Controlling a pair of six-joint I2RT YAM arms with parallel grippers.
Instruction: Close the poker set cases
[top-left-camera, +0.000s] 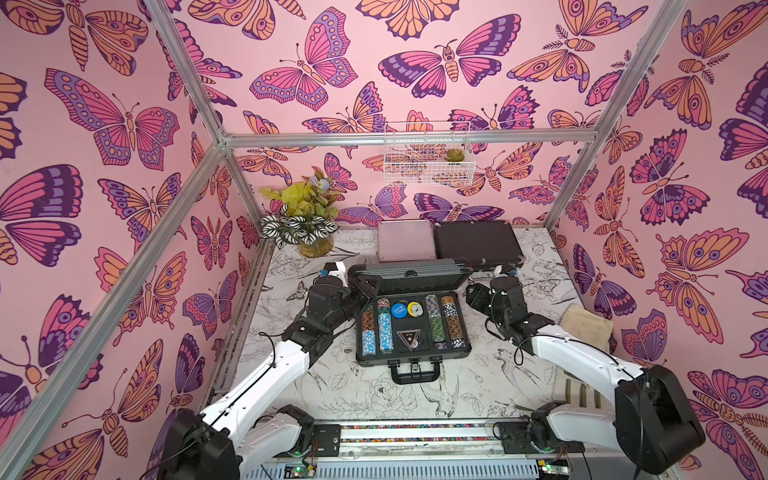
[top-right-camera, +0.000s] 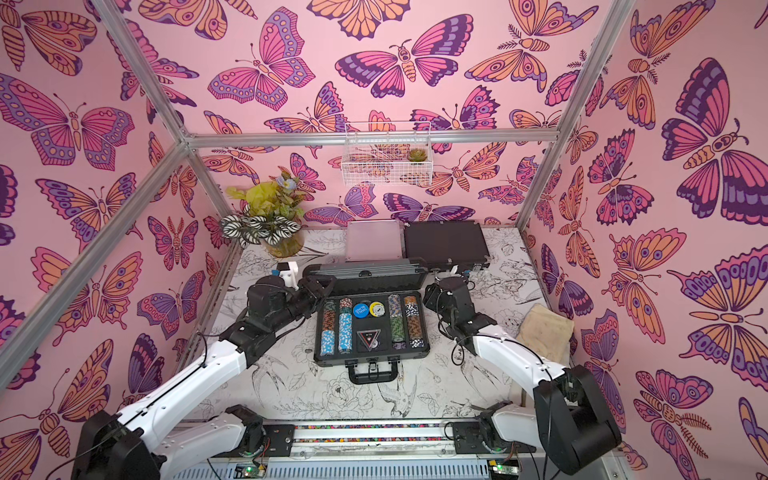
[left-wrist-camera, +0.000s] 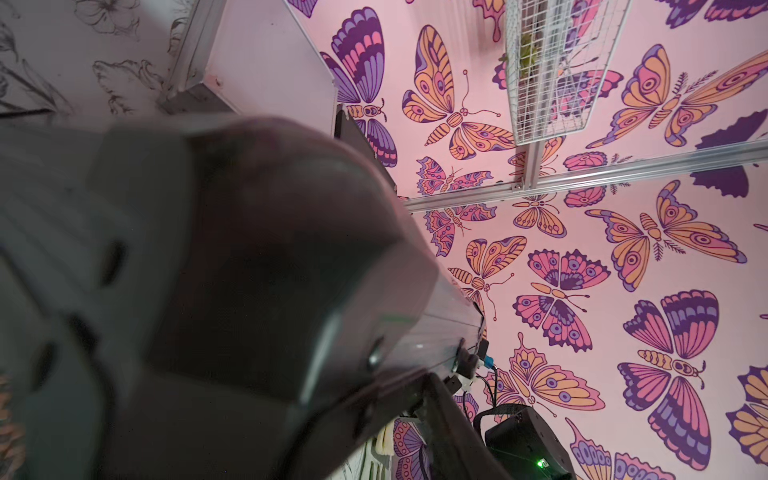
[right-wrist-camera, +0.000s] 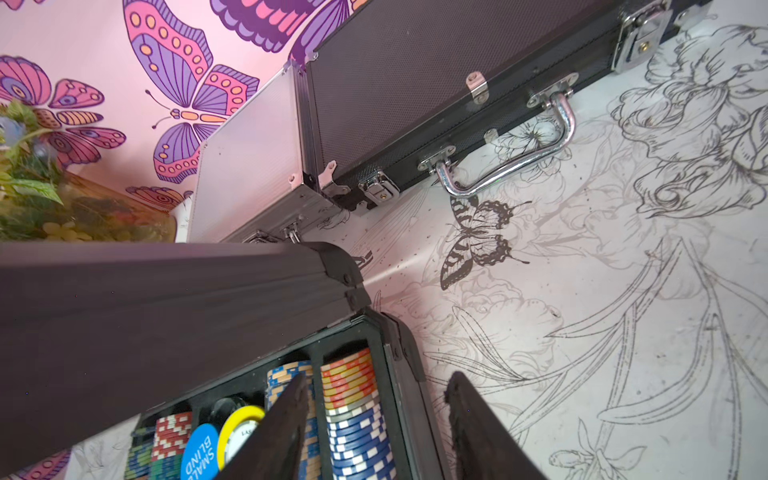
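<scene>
The black poker case (top-left-camera: 413, 353) stands in the middle of the table with its tray of chips exposed. Its lid (right-wrist-camera: 144, 336) is tilted part way forward over the back of the tray. By the lid's left end is my left gripper (top-left-camera: 373, 284); its fingers do not show clearly in any view. A large, dark, blurred surface fills much of the left wrist view. At the case's right side my right gripper stands open, its fingers (right-wrist-camera: 481, 436) apart, with the case's right wall in the view between them.
Behind it lie a closed silver case (top-left-camera: 405, 240) and a closed black case (top-left-camera: 478, 242), side by side. A potted plant (top-left-camera: 314, 244) is at the back left. Folded cloth (top-left-camera: 585, 324) lies at the right. The table in front is clear.
</scene>
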